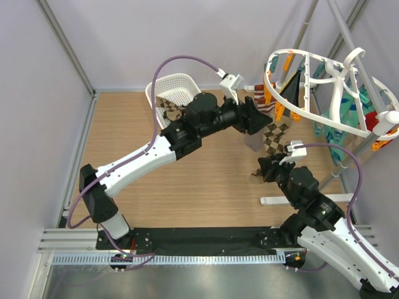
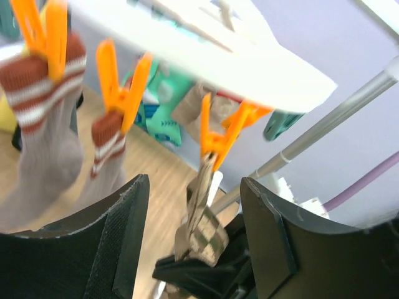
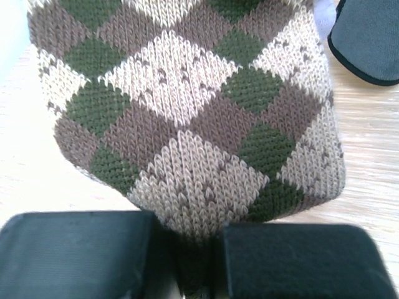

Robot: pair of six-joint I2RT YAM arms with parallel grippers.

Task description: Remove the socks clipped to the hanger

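A white round hanger point(image 1: 312, 115) with orange clips stands at the upper right. From one orange clip point(image 2: 218, 143) hangs a brown-and-cream checkered sock point(image 1: 275, 138). My right gripper point(image 1: 269, 169) is shut on the lower part of this sock point(image 3: 181, 137), which stretches up from between the fingers. My left gripper point(image 1: 252, 118) is open beside the hanger, and nothing lies between its fingers; the checkered sock and its clip show beyond them. Red-and-white striped grey socks point(image 2: 47, 112) hang from clips to its left.
A white basket point(image 1: 176, 87) at the back holds a checkered sock point(image 1: 168, 107), partly hidden by my left arm. Teal items point(image 1: 340, 118) and a black one point(image 1: 293, 87) hang on the hanger. A metal pole point(image 1: 340, 165) stands close to my right arm. The left floor is clear.
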